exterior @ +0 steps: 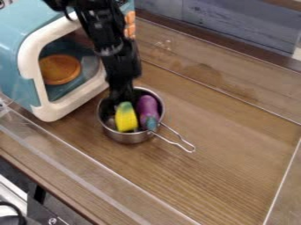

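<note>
A small steel pot (pixel 109 125) with a wire handle stands on the wooden counter. In it lie a yellow object (pixel 126 118) and a purple eggplant-like object (pixel 148 109) with a teal end. My black gripper (pixel 119 98) reaches down from above into the back left of the pot, behind the yellow object; its fingertips are dark and partly hidden, so I cannot see whether anything is between them.
A light blue toy oven (pixel 24 39) with a white door frame and an orange dish (pixel 59 68) inside stands at the left, close to the pot. The counter (pixel 223 149) to the right is clear.
</note>
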